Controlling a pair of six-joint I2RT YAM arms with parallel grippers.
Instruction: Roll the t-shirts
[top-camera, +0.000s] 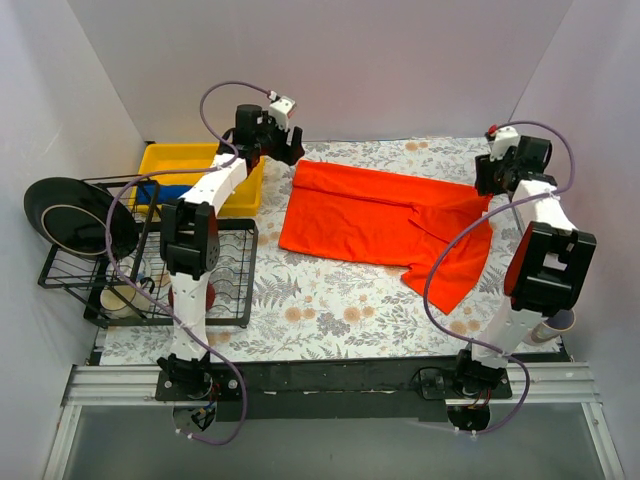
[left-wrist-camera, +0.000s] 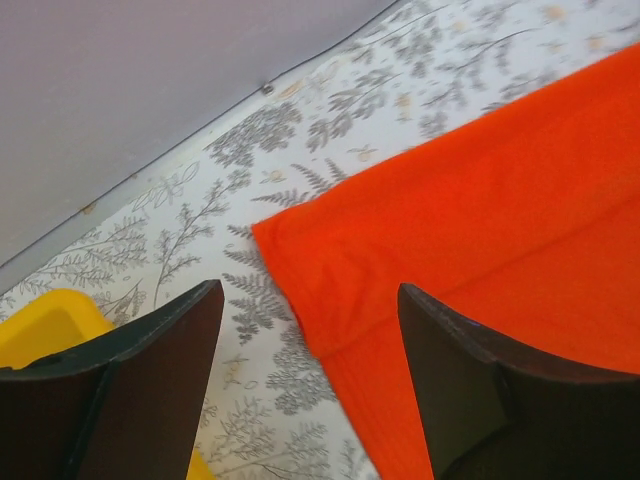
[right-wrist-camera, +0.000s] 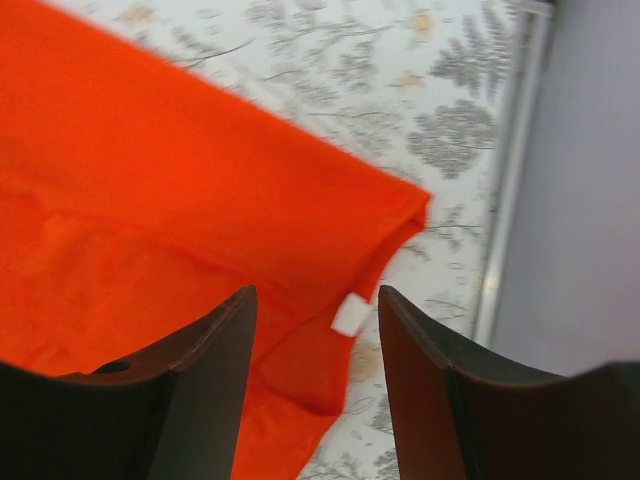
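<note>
An orange-red t-shirt lies spread on the flowered tabletop, its far edge folded over in a long band. One part sticks out toward the near right. Above the shirt's far left corner, my left gripper stands open; in the left wrist view that corner lies flat beyond the parted fingers. At the far right end, my right gripper is open too. The right wrist view shows the folded right end and a small white tag ahead of its empty fingers.
A yellow bin holding something blue stands at the back left. Before it, a black dish rack carries a black pan and mugs. A cup sits at the near right. Bare tabletop lies in front of the shirt.
</note>
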